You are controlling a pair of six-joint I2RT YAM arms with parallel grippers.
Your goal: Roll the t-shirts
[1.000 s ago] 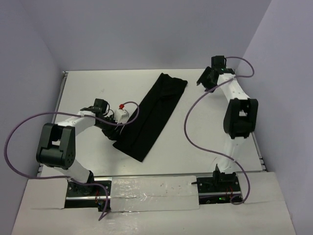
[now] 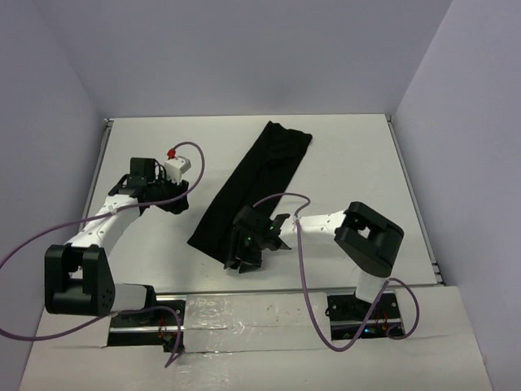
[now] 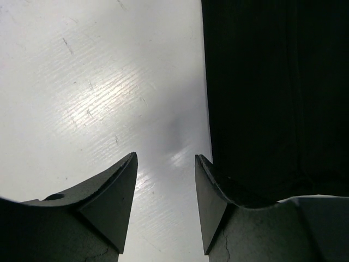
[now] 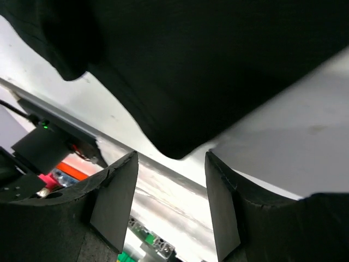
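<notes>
A black t-shirt (image 2: 260, 163) lies folded into a long strip, slanting from the back middle to the front left. My left gripper (image 2: 177, 204) stands open just left of the strip; in the left wrist view its fingertips (image 3: 166, 158) are at the cloth's edge over bare table. My right gripper (image 2: 242, 262) hangs open over the strip's near end, hiding part of it. In the right wrist view a corner of the cloth (image 4: 180, 136) sits just beyond the open fingers, with nothing seen between them.
The white table (image 2: 358, 163) is clear on both sides of the cloth. Grey walls surround the back and sides. The table's front edge runs just below the cloth's near end.
My right arm has swept from the back right down to the cloth's near end. My left gripper has pulled back a little to the left, away from the strip.
</notes>
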